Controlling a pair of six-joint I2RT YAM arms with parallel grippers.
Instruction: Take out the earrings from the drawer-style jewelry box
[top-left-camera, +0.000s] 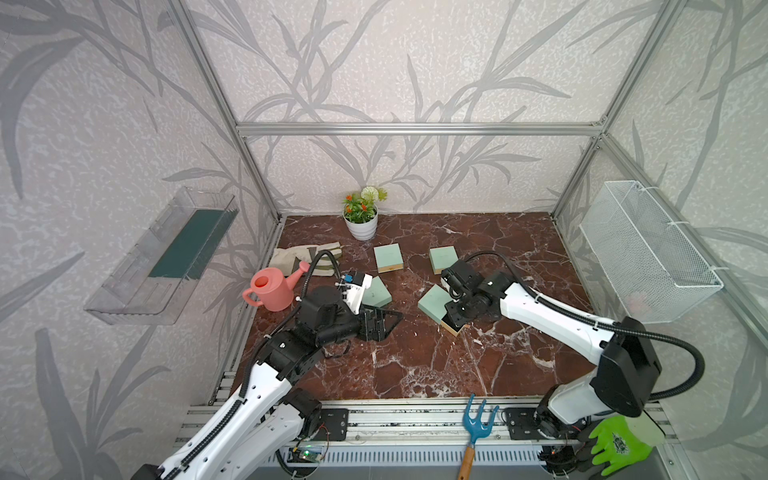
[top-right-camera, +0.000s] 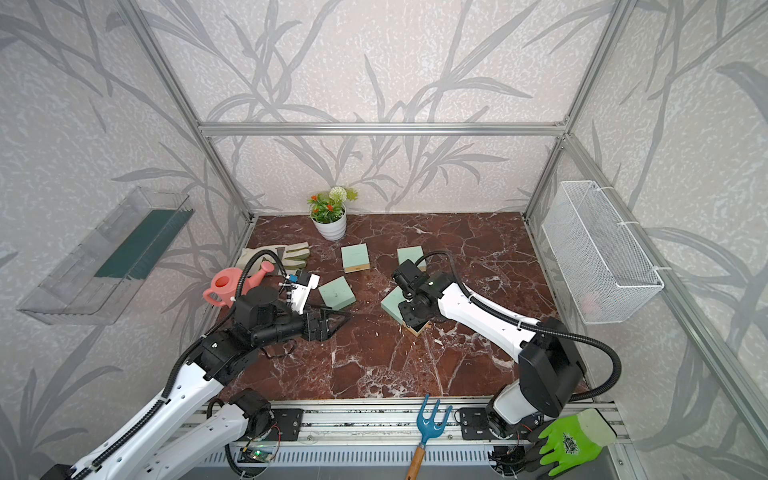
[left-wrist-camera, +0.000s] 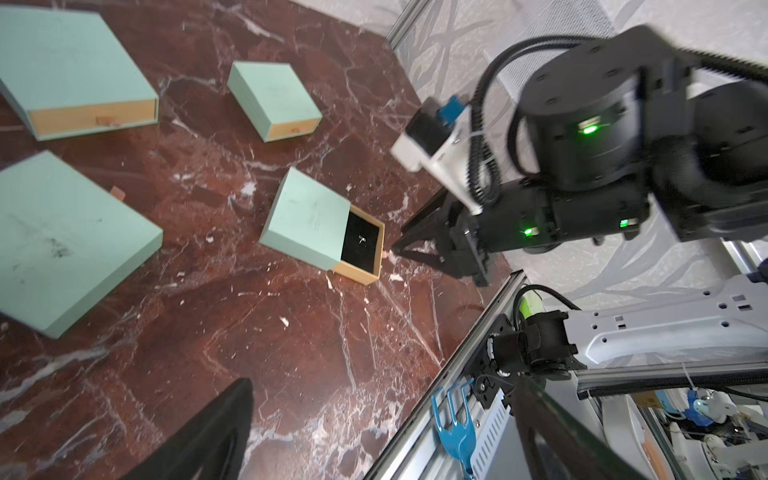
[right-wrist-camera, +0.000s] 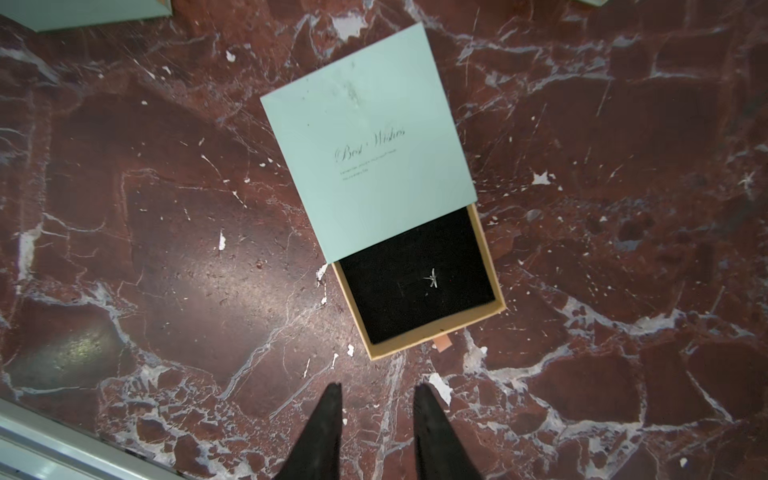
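A mint-green jewelry box (right-wrist-camera: 368, 144) lies on the marble table with its drawer (right-wrist-camera: 436, 328) pulled partly out. On the drawer's black lining a small silver earring (right-wrist-camera: 433, 278) shows. My right gripper hangs over the near side of that drawer, its fingers (right-wrist-camera: 324, 428) apart and nothing between them. From the top left view, the right arm covers part of the drawer. My left gripper (top-left-camera: 392, 321) stands open and empty above the table, left of the box; in its own wrist view the fingers (left-wrist-camera: 204, 436) are spread wide.
Other closed green boxes (top-left-camera: 389, 257) lie behind, and one (left-wrist-camera: 68, 240) is partly under the left arm. A red watering can (top-left-camera: 272, 289), gloves (top-left-camera: 292, 257) and potted plant (top-left-camera: 361, 222) stand at left and back. The front middle table is clear.
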